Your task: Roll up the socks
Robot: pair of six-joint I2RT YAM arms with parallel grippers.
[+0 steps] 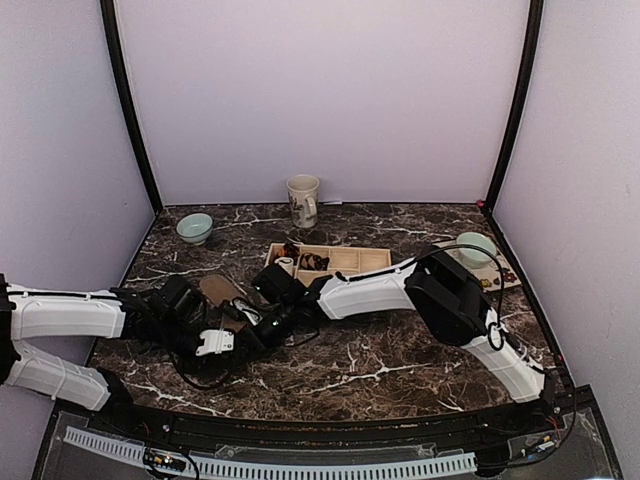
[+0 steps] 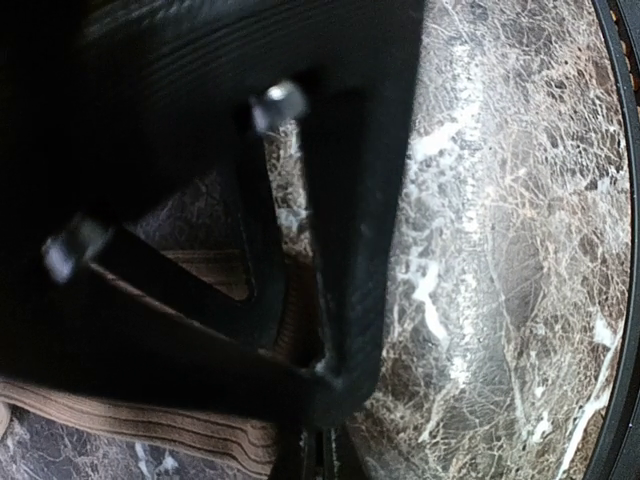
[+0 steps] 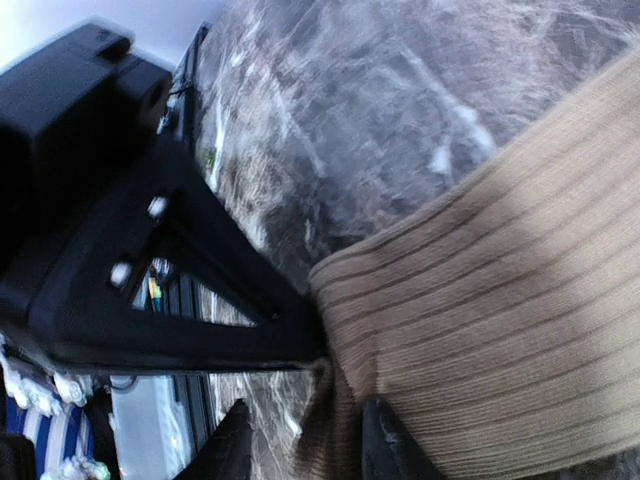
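Note:
A brown ribbed sock (image 1: 215, 289) lies on the marbled table at left, its near part hidden under both grippers. In the right wrist view the sock (image 3: 490, 300) stretches flat to the right, and its folded end stands between the spread fingertips of my right gripper. These are part open. My left gripper is shut at the sock (image 2: 200, 425)'s edge; whether cloth is pinched there is hidden. Each wrist view shows the other arm's black gripper close by, the left one's tip touching the sock's end in the right wrist view.
Behind the right gripper sits a wooden compartment box (image 1: 360, 258) with small items. A mug (image 1: 303, 200) and a pale bowl (image 1: 195, 228) stand at the back; another bowl (image 1: 476, 248) rests on a tray at right. The front middle table is free.

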